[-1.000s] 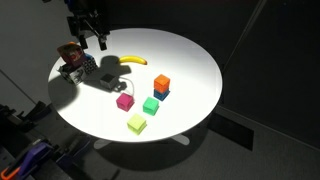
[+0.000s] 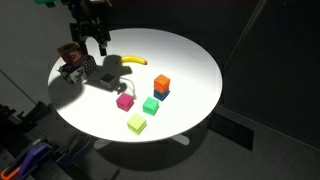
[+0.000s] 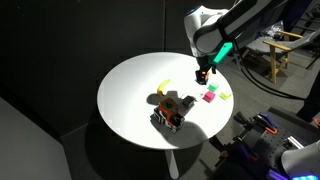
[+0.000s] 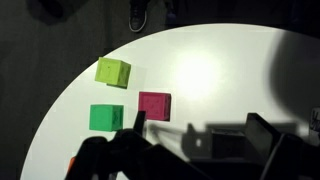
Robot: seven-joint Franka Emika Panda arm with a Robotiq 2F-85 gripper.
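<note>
My gripper [image 2: 92,46] hangs over the far left of the white table, its two fingers well apart and nothing held between them. In the wrist view the fingers [image 4: 262,138] stand wide, and a dark box [image 4: 228,143] shows below between them. That dark box [image 2: 108,81] lies on the table beside a pink-red cube [image 2: 125,102]. Close by are a green cube [image 2: 151,105] and a yellow-green cube [image 2: 136,124]. An orange cube [image 2: 162,83] rests on a blue cube [image 2: 161,95].
A yellow banana [image 2: 133,60] lies toward the far side. A dark, reddish-brown object [image 3: 172,113] stands near the table's edge. Much of the white tabletop [image 3: 125,98] is bare. A chair [image 3: 277,50] is beyond the table.
My gripper sits very slightly lower than a second ago and is still open. The cubes, box and banana have not moved.
</note>
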